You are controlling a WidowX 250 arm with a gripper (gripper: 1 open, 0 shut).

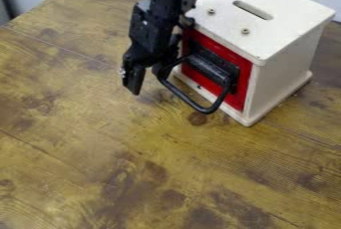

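Note:
A white wooden box (278, 49) with a slot and two bolts on top stands at the upper right. Its red front (232, 97) holds a black panel with a black loop handle (210, 108) hanging out toward the lower left. The black gripper (134, 72) hangs just left of the red front, above the table, beside the upper end of the loop. Its fingers are dark and partly overlapping, so their state is unclear.
The wooden table (107, 163) is clear across the left and lower parts of the view. A pale wall shows at the top left corner.

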